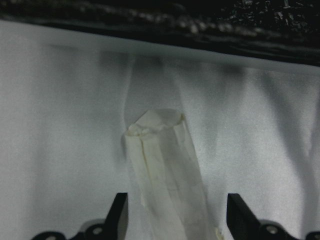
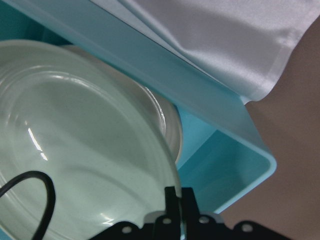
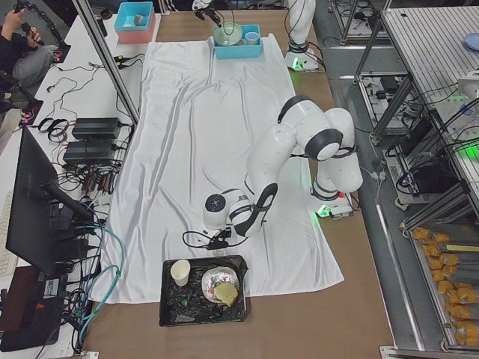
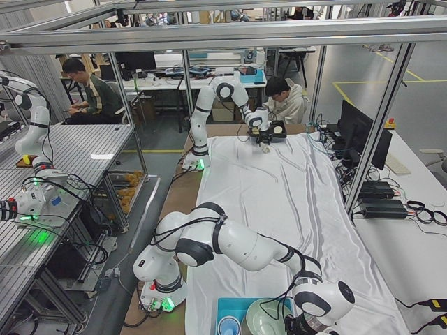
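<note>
A crumpled off-white paper piece [image 1: 167, 175] lies on the white cloth just before the black tray [image 1: 240, 35]. My left gripper hangs open around it, fingertips apart on either side. In the camera left view the tray [image 3: 168, 314] holds a white cup [image 3: 179, 272] and a plate [image 3: 212, 279] with a yellowish item. My right gripper is shut on the rim of a pale green bowl [image 2: 85, 125], which is over a blue bin [image 2: 230, 155] with another dish [image 2: 167, 125] inside.
A light blue cup [image 3: 252, 38] stands in the bin. The middle of the white cloth [image 3: 202, 127] is clear. Monitor and cables line the side table.
</note>
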